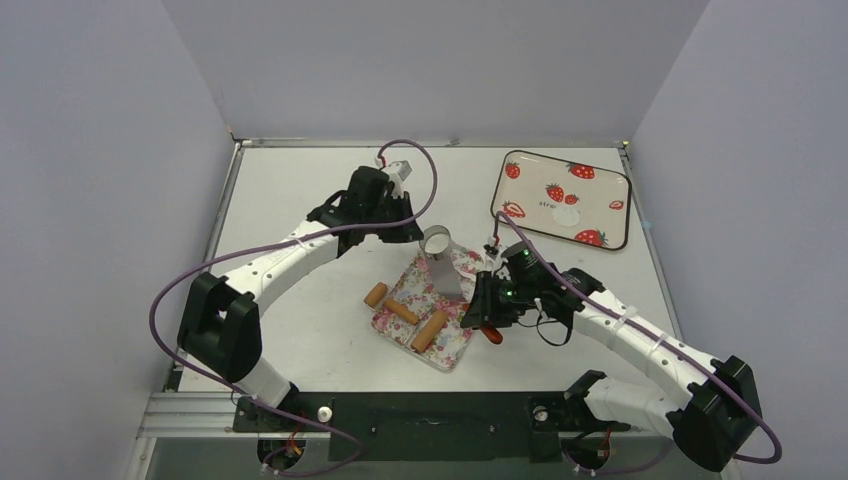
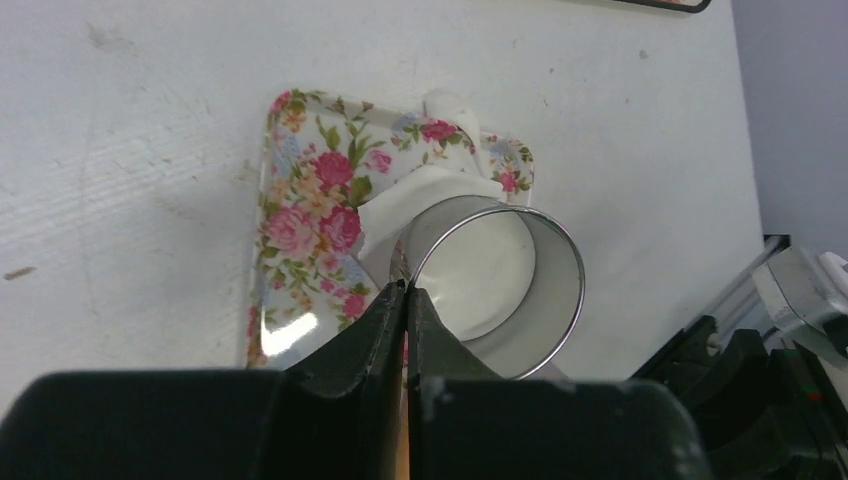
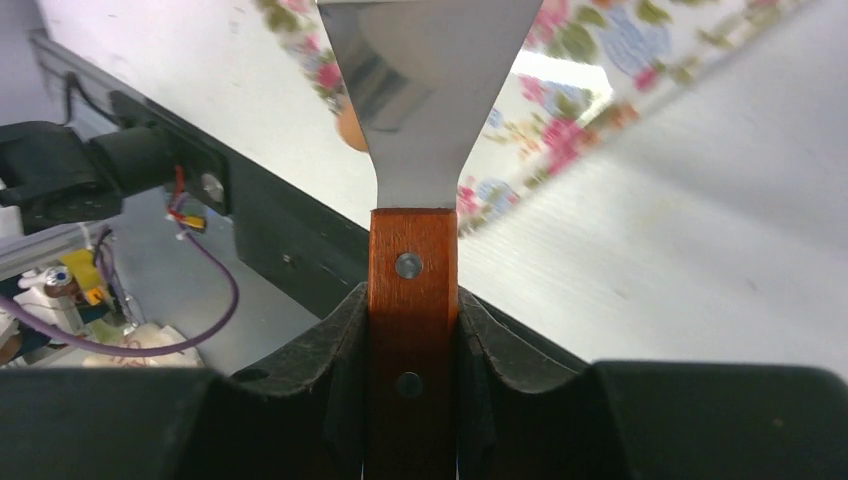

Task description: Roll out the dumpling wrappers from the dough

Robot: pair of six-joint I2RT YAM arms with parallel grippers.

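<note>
My left gripper is shut on the thin rim of a steel ring cutter (image 2: 556, 240), with white dough (image 2: 475, 270) visible through it, above the floral tray (image 2: 310, 180). My right gripper is shut on the wooden handle (image 3: 410, 330) of a metal scraper (image 3: 420, 90), whose blade reaches over the tray beside and below the ring in the top view (image 1: 445, 280). Wooden rollers (image 1: 430, 330) lie on the tray's lower left part.
A strawberry-print tray (image 1: 560, 180) lies at the back right. The table (image 1: 290, 180) is clear at the back left and front left.
</note>
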